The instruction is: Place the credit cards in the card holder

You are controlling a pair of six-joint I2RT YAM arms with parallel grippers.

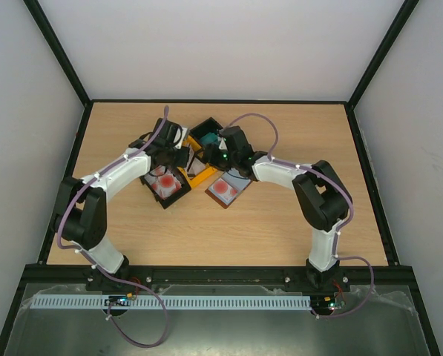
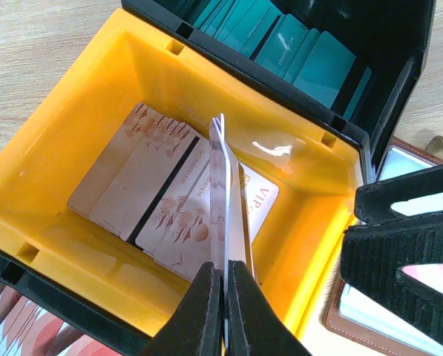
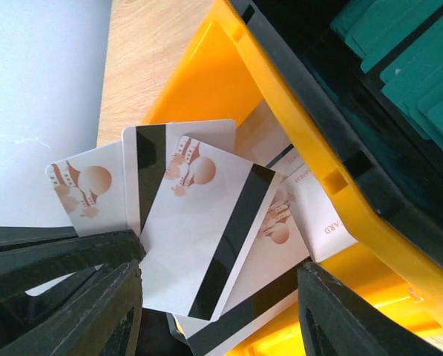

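My left gripper is shut over the yellow tray (image 2: 80, 104); thin cards (image 2: 228, 193) stand edge-on at its fingertips. More white cards (image 2: 125, 178) lie on the tray floor. In the right wrist view several striped cards (image 3: 199, 222) are fanned out beside the left gripper's black fingers. My right gripper has its fingers apart over those cards, part open, with the cards below and between them; whether it touches them I cannot tell.
A black box with teal cards (image 2: 303, 59) adjoins the yellow tray. Another black box (image 1: 173, 196) with cards sits front left, and a brown-edged card holder (image 1: 220, 194) lies to the right. The front of the table is otherwise clear.
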